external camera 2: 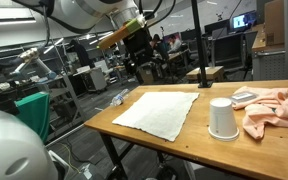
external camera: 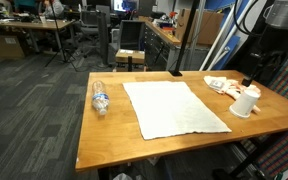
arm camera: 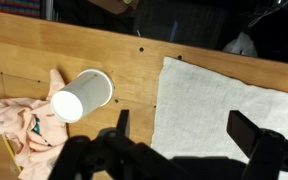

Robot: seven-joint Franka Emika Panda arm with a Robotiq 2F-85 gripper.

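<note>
My gripper is open above the table, its two dark fingers wide apart with nothing between them. Below and between the fingers lies part of a flat white cloth (arm camera: pixel 209 105); bare wood shows on the left. A white cup (arm camera: pixel 82 96) stands left of the cloth and apart from the fingers. It appears upside down, its wider end on the table. In exterior view 1 a clear bottle (external camera: pixel 100 98) lies on its side to the left of the white cloth (external camera: pixel 174 108).
A crumpled pink cloth (external camera 2: pixel 272 117) lies beside the cup, with something yellowish among its folds in the wrist view. The wooden table (external camera: pixel 114 145) has clear room around the white cloth. Its front edge is close by.
</note>
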